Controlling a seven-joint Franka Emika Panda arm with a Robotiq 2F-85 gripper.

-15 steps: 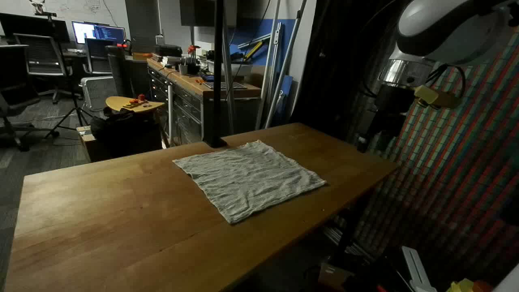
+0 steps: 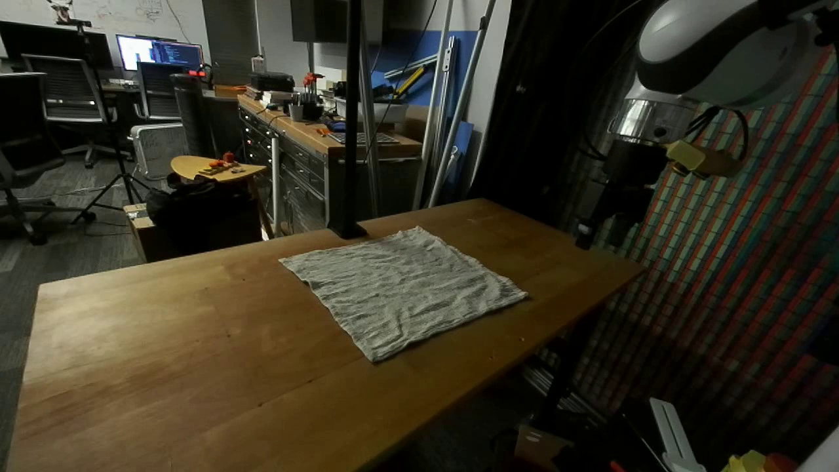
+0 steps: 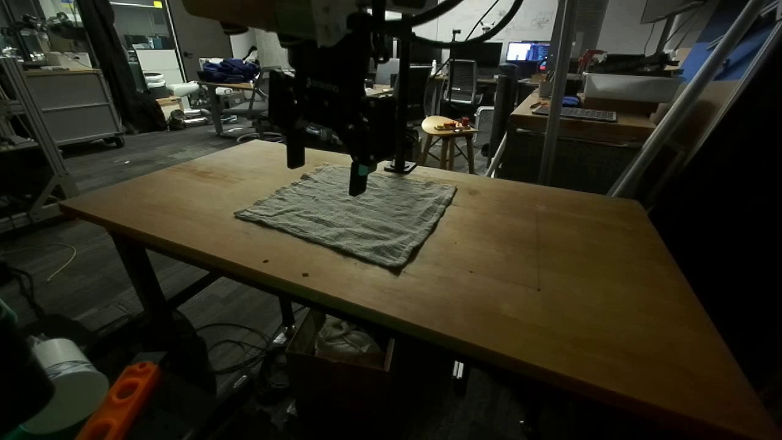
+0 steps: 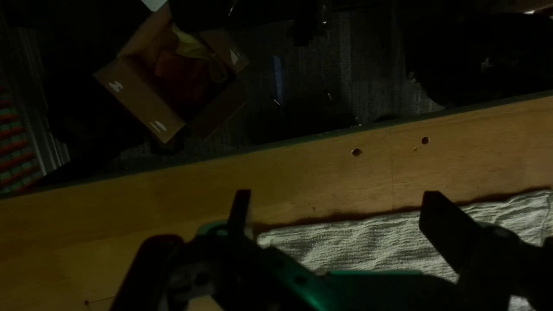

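A grey, wrinkled cloth [image 2: 405, 291] lies spread out nearly flat on the wooden table. In exterior view 2 the cloth [image 3: 396, 212] is partly covered by my gripper [image 3: 326, 172], which hangs in front of it with its fingers apart. The wrist view has the open gripper with a wide empty gap; one edge of the cloth [image 4: 352, 241] shows beyond and below the fingers. Seen from exterior view 1, the gripper is up near the table's right end, clear of the cloth.
The bare table [image 2: 157, 346] has wide free room on the side away from the arm. A black post [image 2: 350, 157] rises at the table's far edge. Below the near edge, an open cardboard box [image 4: 140, 98] sits on the floor.
The arm has shifted very slightly left and down in exterior view 1. The cloth lies as before.
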